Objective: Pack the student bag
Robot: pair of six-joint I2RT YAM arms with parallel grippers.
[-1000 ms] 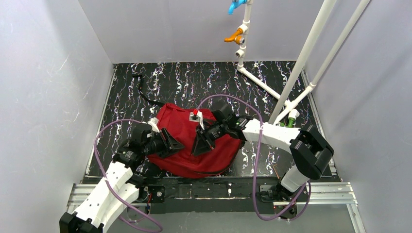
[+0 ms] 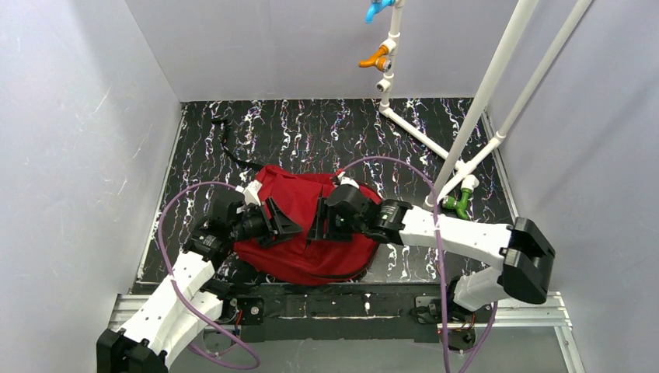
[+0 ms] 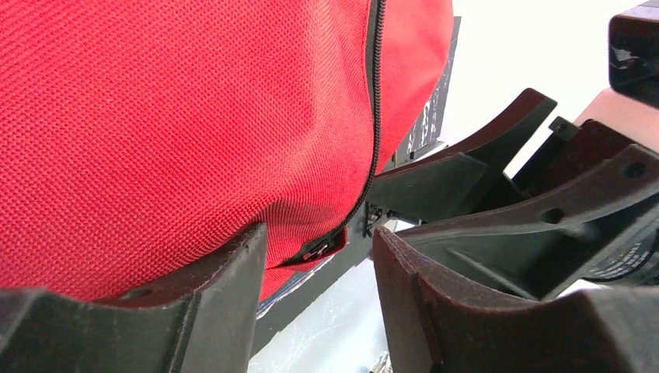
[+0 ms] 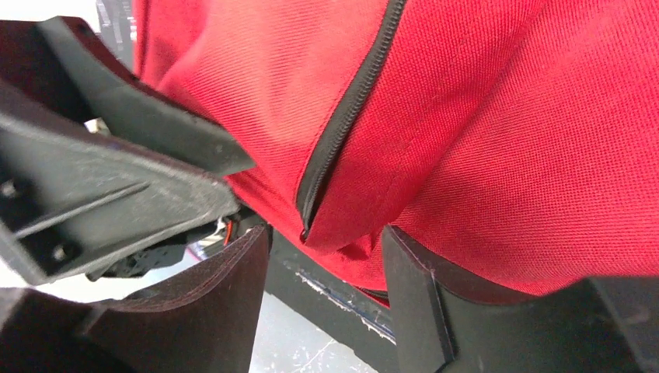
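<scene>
The red bag lies flat near the table's front edge, beneath both grippers. Its black zipper shows in both wrist views; the line ends between the fingers of my right gripper, which stands open around a raised fold of red cloth without gripping it. My left gripper is open too, at the bag's left part, with red cloth and the zipper's end in front of its gap. In the top view the two grippers face each other closely over the bag. What is inside the bag cannot be seen.
A black strap trails from the bag to the back left. White pipes with a green valve stand on the right. The black marbled table is clear behind the bag.
My right gripper's wrist has turned and its arm has shifted right. The left gripper moved slightly to the right. The bag stays in place.
</scene>
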